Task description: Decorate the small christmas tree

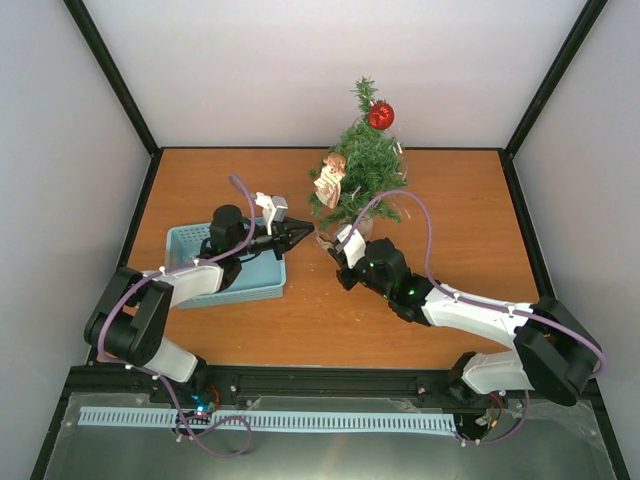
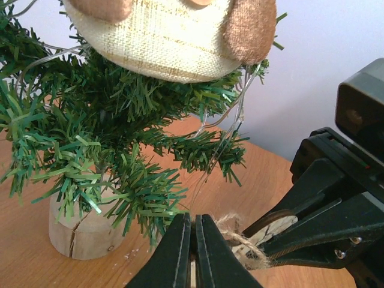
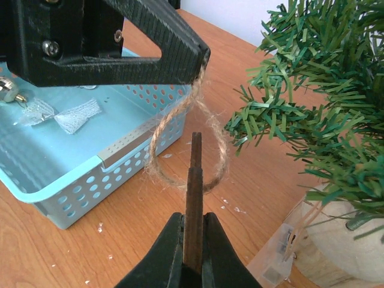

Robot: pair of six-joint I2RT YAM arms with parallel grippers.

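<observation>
A thin brown wooden ornament (image 3: 193, 204), seen edge-on in the right wrist view, is pinched upright in my right gripper. Its twine loop (image 3: 221, 144) rises from it to the tip of my left gripper (image 1: 311, 229), which is shut on the strand. In the left wrist view that gripper's fingertips (image 2: 185, 231) meet, with twine running right to the ornament (image 2: 270, 231). Both grippers are in front of the small green tree (image 1: 365, 165), just left of its wooden base (image 2: 84, 231). A red ball (image 1: 381, 115) and a cloth-like figure ornament (image 1: 330, 180) hang on the tree.
Left of the tree, under my left arm, stands a blue basket (image 1: 270, 292) with a few small items, including white mesh pieces (image 3: 78, 115). Lower branches (image 3: 264, 123) reach close to the twine loop. The table's right side (image 1: 470, 230) is clear.
</observation>
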